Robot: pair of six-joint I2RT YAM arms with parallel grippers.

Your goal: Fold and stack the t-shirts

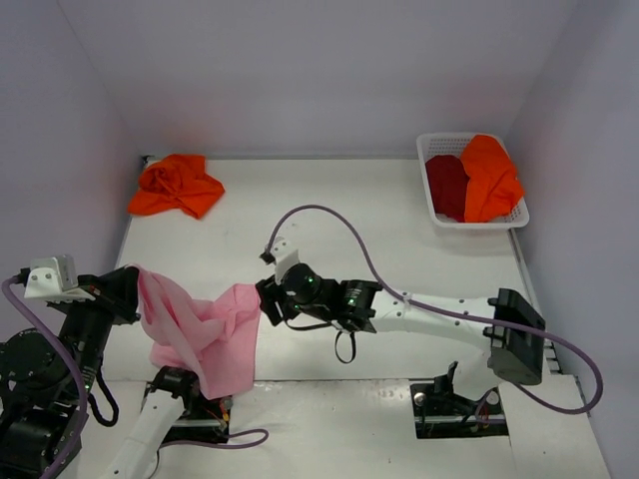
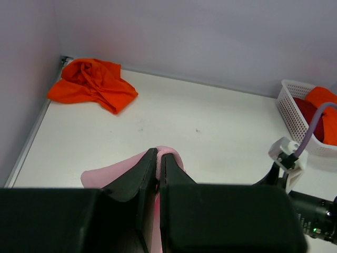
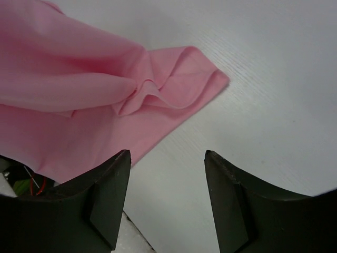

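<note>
A pink t-shirt (image 1: pixel 215 339) hangs from my left gripper (image 1: pixel 135 284) at the table's front left, its lower part lying bunched on the surface. In the left wrist view the fingers (image 2: pixel 145 176) are shut with pink cloth (image 2: pixel 169 154) pinched at their tips. My right gripper (image 1: pixel 264 289) is beside the shirt's right edge. The right wrist view shows its fingers (image 3: pixel 118 184) spread wide, with bare table between the tips and the shirt's folded corner (image 3: pixel 197 79) ahead of them.
A crumpled orange shirt (image 1: pixel 178 186) lies at the back left. At the back right a white basket (image 1: pixel 435 150) holds a dark red cloth (image 1: pixel 447 186) and an orange cloth (image 1: pixel 489 180). The middle and back of the table are otherwise clear.
</note>
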